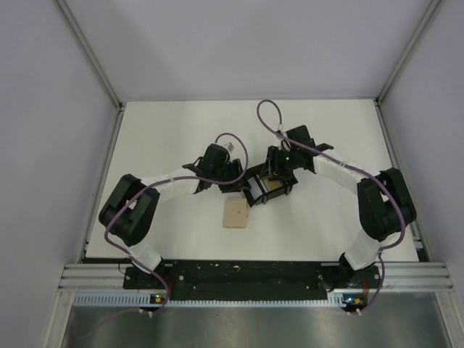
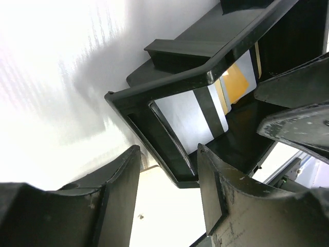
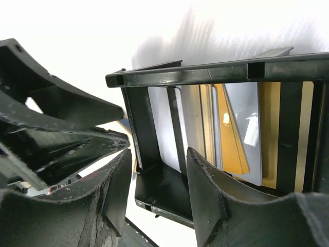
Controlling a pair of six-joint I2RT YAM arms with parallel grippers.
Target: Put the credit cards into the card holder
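Observation:
The black card holder [image 1: 256, 199] lies mid-table between both grippers. In the left wrist view, white and gold cards [image 2: 186, 119] sit inside its frame [image 2: 136, 130]. In the right wrist view the cards [image 3: 234, 144] stand in a row behind the top bar [image 3: 205, 73]. My left gripper is at the holder's left end, fingers part open, nothing visible between them. My right gripper is over the holder's long side, fingers apart with nothing visible between them. A tan piece [image 1: 234, 212] lies just below the holder.
The white table [image 1: 167, 123] is clear around the holder, apart from my two arms and the tan piece. Its front edge lies near both arm bases.

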